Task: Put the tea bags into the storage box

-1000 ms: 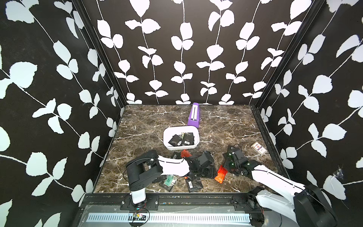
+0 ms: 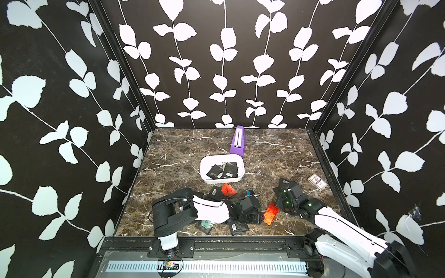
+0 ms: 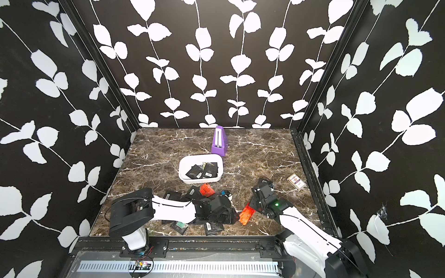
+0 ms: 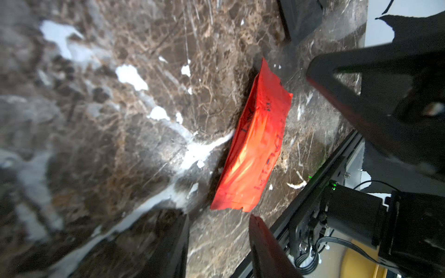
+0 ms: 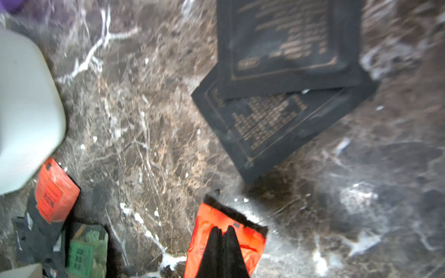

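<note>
An orange tea bag (image 4: 257, 148) lies on the marble table between my two grippers. In the left wrist view, my left gripper is open just short of the bag's near end, with only table between its fingers. My right gripper is shut; in the right wrist view its fingertips overlap the orange bag (image 5: 201, 222), but nothing shows between them. Two black tea bags (image 5: 287, 41) overlap under the right arm. The white storage box (image 2: 204, 173) stands behind the left arm with several dark tea bags (image 2: 230, 170) inside.
Another orange bag (image 2: 228, 189), a green one (image 5: 81, 252) and several black bags (image 2: 238, 228) lie around the left arm, partly hidden. A purple metronome (image 2: 237, 143) stands behind the box. A card pack (image 2: 318, 181) is at the right; the back table is clear except for the purple metronome.
My left gripper has shifted slightly toward the front edge and uncovers more of the orange bag near the box. The right arm's rear part has moved slightly; its gripper stays almost in place.
</note>
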